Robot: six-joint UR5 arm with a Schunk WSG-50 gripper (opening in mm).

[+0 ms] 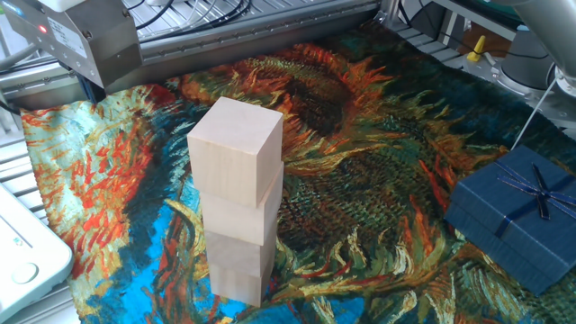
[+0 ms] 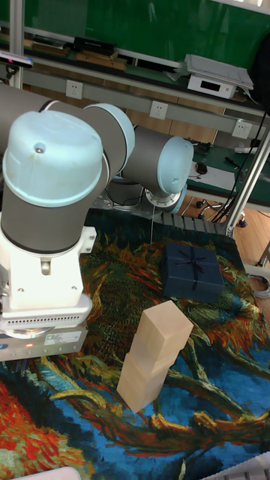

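Several plain wooden blocks stand in one upright stack on the painted cloth, the edges of its blocks slightly out of line. The top block is bare, with nothing touching it. My gripper hangs at the upper left of exterior view 2, clear of the stack; its grey body shows, but only a dark bit of finger below it. In exterior view 3 the wooden stack is to the right of the gripper body, with open space between them. Whether the fingers are open or shut is hidden.
A dark blue gift box with a ribbon bow lies on the cloth, apart from the stack. A white device sits at the left edge. Bare cloth stretches between stack and box. A metal rail runs along the back.
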